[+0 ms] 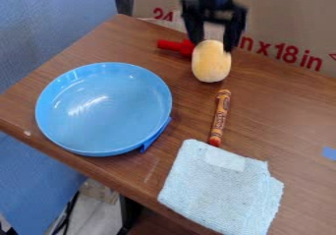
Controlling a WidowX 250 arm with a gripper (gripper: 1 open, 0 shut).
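Note:
A pale yellow oval object [210, 64] rests on the wooden table, with the dark gripper [213, 28] just above it, its blurred fingers reaching down around its top. I cannot tell whether they touch it. A red object [174, 45] lies behind it. A light blue plate [92, 109] is at the left, with a blue item partly under or beside its right edge. An orange crayon-like stick [218, 119] lies right of the plate, and a folded pale blue cloth [221, 190] is at the front.
A cardboard box [282, 28] stands behind the table. The table's right side is mostly bare, apart from a small blue mark [329, 152]. The table edge runs along the left.

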